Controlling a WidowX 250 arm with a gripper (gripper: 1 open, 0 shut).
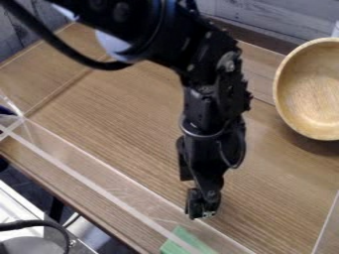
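Note:
My black gripper (201, 203) points down at the lower middle of the camera view, low over the wooden table (119, 119), just behind a clear plastic edge. Its fingertips are small and dark; I see nothing clearly held between them. A green patch (185, 239) lies just in front of and below the gripper.
A pale wooden bowl (308, 84) sits at the upper right. The table's left and middle are clear. Clear strips run along the near left edge, beyond which are a cable and white equipment. A grey wall stands behind.

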